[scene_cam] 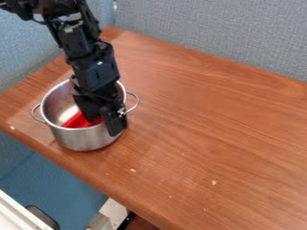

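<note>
A steel pot (74,136) with two loop handles stands near the left edge of the wooden table. A red object (79,120) lies inside it, partly hidden by the arm. My black gripper (106,115) reaches down into the pot at its right side, over or beside the red object. Its fingertips are partly hidden against the pot and its own body, so how far apart they stand is hard to see.
The wooden table (216,126) is clear to the right and behind the pot. Grey-blue padded walls (210,31) stand at the back and left. The table's left edge runs close by the pot.
</note>
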